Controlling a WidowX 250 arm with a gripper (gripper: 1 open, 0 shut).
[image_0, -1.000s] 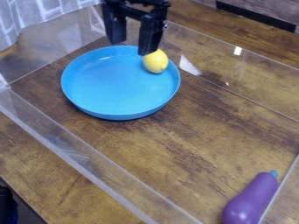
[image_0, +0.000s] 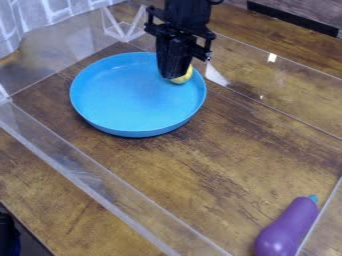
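My gripper (image_0: 175, 70) is lowered over the back right of a blue plate (image_0: 127, 100), its dark fingers in front of a small yellow object (image_0: 187, 77) that is mostly hidden behind them. The fingers look close together; whether anything is between them is hard to make out. A purple eggplant (image_0: 286, 228) lies on the wooden table at the front right, well away from the gripper.
The wooden table (image_0: 174, 180) is otherwise clear in the middle and right of the plate. Clear plastic walls (image_0: 67, 170) run along the left side and another edge shows at the far right.
My gripper has come down and steadied over the yellow object, which it now largely hides. The plate and eggplant stay where they were.
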